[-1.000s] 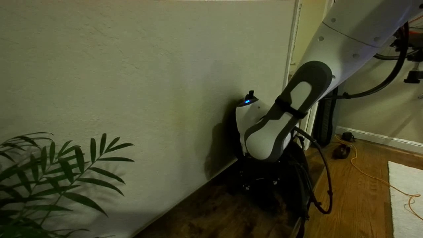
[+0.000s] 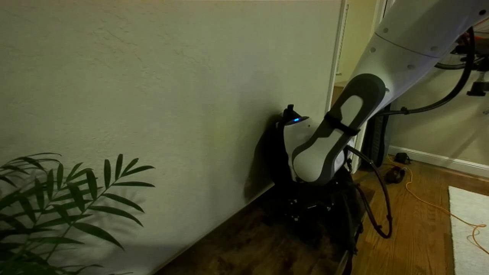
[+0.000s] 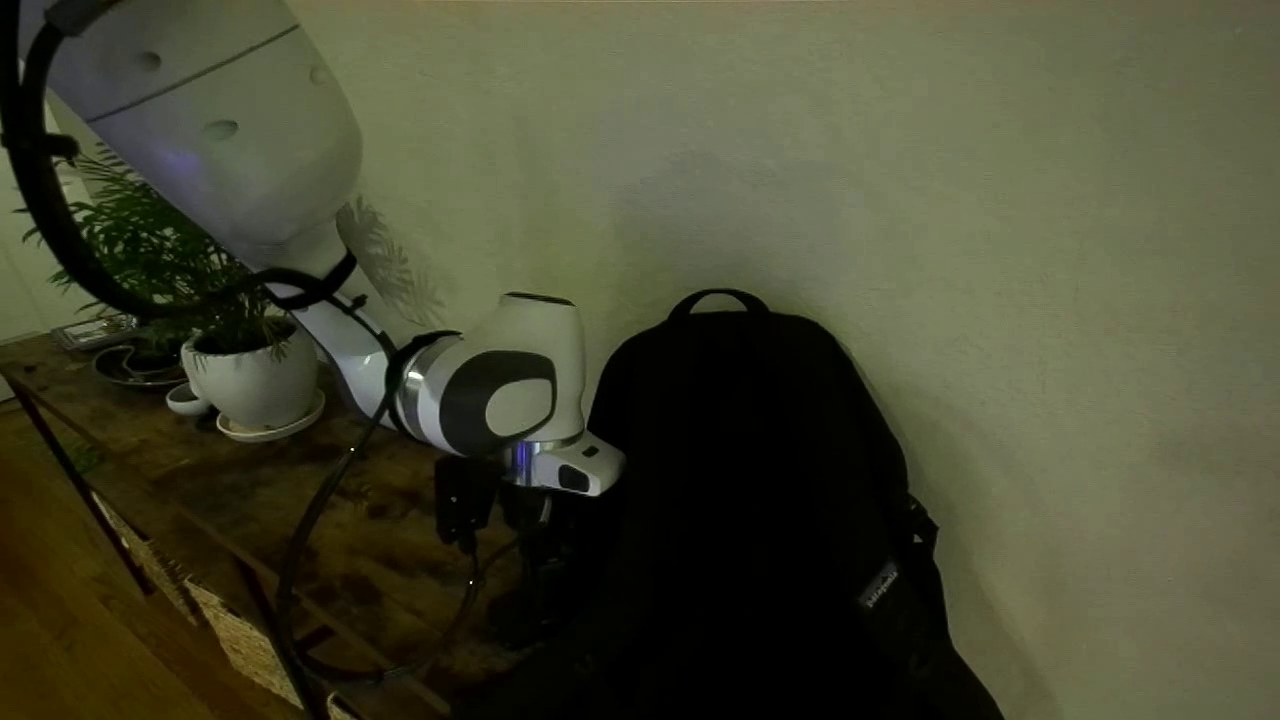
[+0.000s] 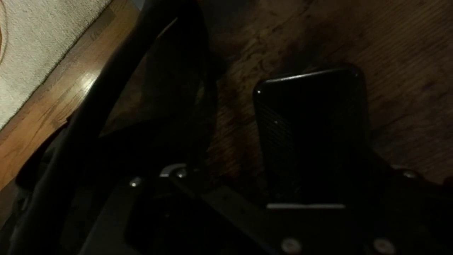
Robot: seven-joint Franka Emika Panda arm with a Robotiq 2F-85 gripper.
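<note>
A black backpack [image 3: 756, 480] stands upright against the wall, its top loop handle [image 3: 720, 298] raised, in exterior view 2. My gripper [image 3: 540, 588] points down close beside the pack's left side there; its fingers are mostly lost in the dark. One broad black object with rounded corners [image 4: 312, 136] shows clearly in the wrist view, on the brown wooden tabletop [image 4: 407, 85]. To its left, dark shapes blend together, and I cannot separate a finger from black fabric. The fingers stand open, with bare wood visible to the left of the broad black object. A black strap [image 4: 99, 93] crosses the left of that view.
A white plant pot [image 3: 258, 378] on a saucer stands farther along the table. The wall [image 2: 183, 91] runs close behind my hand. A cable [image 2: 385, 201] loops from the arm. Bare tabletop [image 3: 384, 516] lies between the pot and my gripper.
In exterior view 1 my hand has shifted slightly to the right, and its looped cable has moved right and up. The plant and the room look unchanged.
</note>
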